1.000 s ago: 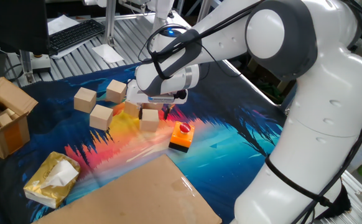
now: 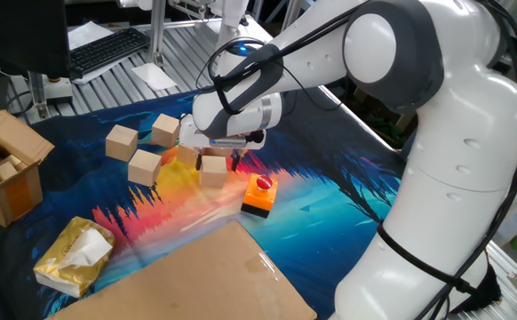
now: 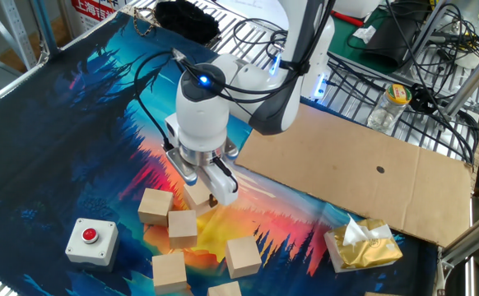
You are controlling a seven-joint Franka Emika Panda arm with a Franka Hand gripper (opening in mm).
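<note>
My gripper (image 2: 216, 166) points down over the group of plain wooden cubes in exterior view 1. Its dark fingers stand apart, one on either side of a wooden cube (image 2: 212, 172), and the gripper looks open. Whether either finger touches that cube cannot be told. In exterior view 2 the white hand (image 3: 221, 182) partly covers a cube (image 3: 198, 197), and one dark fingertip shows beside it. Close by sit two more cubes, one (image 3: 155, 207) touching or nearly touching the other (image 3: 183, 228). Further cubes (image 2: 144, 167) (image 2: 122, 142) (image 2: 164, 130) lie loose on the colourful cloth.
An orange box with a red button (image 2: 259, 194) stands near the gripper. A gold tissue pack (image 2: 75, 257) and a large cardboard sheet (image 2: 192, 283) lie towards the front. At the left, a carton (image 2: 14, 193) holds wooden blocks. A second button box (image 3: 92, 243) shows in exterior view 2.
The upper arm has shifted slightly left and the gripper has settled a little lower over the cubes. The cubes look unmoved.
</note>
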